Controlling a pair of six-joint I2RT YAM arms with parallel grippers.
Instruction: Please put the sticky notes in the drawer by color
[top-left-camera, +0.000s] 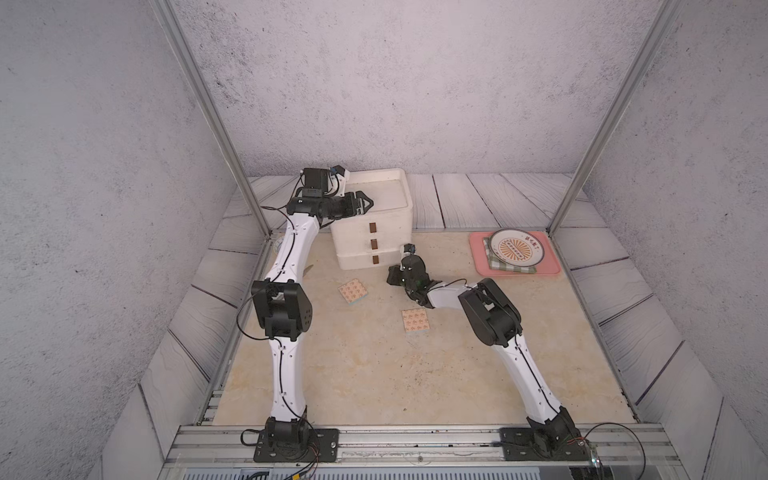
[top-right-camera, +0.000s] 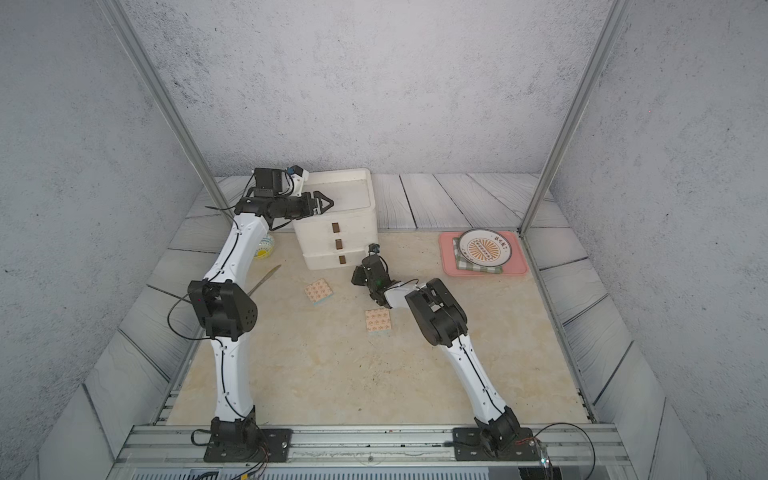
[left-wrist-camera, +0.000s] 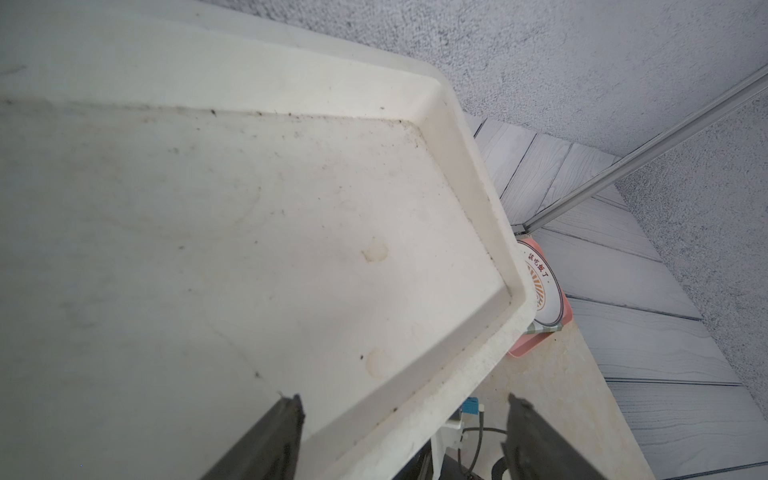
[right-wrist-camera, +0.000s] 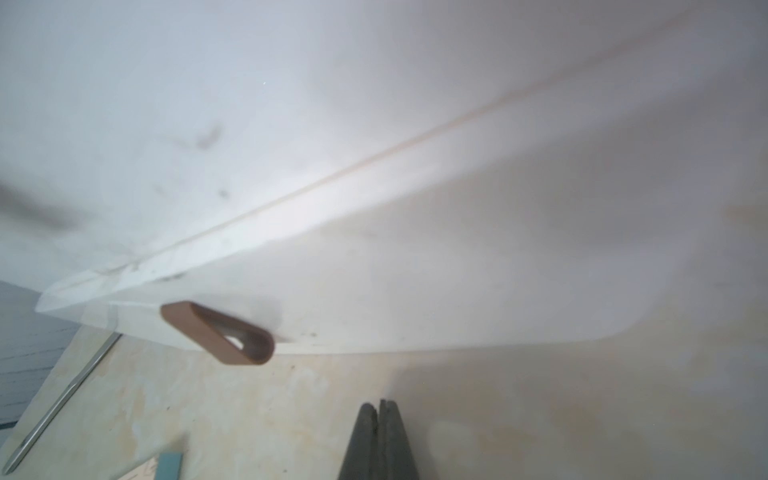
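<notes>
The white three-drawer cabinet (top-left-camera: 357, 236) stands at the back, with brown handles (top-right-camera: 338, 244). My left gripper (top-left-camera: 361, 204) is over its top tray (left-wrist-camera: 320, 208), fingers part open, nothing seen between them. In front of the lowest drawer (right-wrist-camera: 480, 280) my right gripper is shut, nothing between its fingers, right of that drawer's handle (right-wrist-camera: 216, 334). Two orange-patterned sticky note pads, one pad (top-left-camera: 353, 291) nearer the cabinet and the other pad (top-left-camera: 415, 320) nearer me, lie on the table.
A pink tray (top-left-camera: 550, 266) with a plate (top-left-camera: 516, 248) and checked cloth lies at the back right. A thin metal rod (right-wrist-camera: 64, 396) and a small yellow item (top-right-camera: 262, 250) lie left of the cabinet. The front of the table (top-left-camera: 416, 384) is clear.
</notes>
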